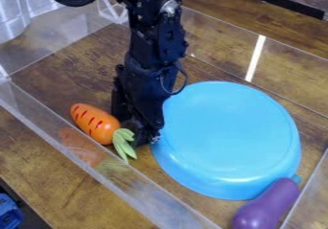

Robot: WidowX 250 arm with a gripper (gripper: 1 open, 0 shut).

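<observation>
The black robot gripper is low in the left middle of the walled wooden tray, its fingers down beside an orange toy carrot with pale green leaves. The dark fingers overlap, so whether they are open or shut, or hold anything, is hidden. A large blue disc lies upside down or flat just right of the gripper, and a purple toy eggplant lies at the front right, next to the disc.
Clear plastic walls edge the tray along the front left and right. Bare wood shows behind the gripper and at the back left. A blue object sits outside at the lower left.
</observation>
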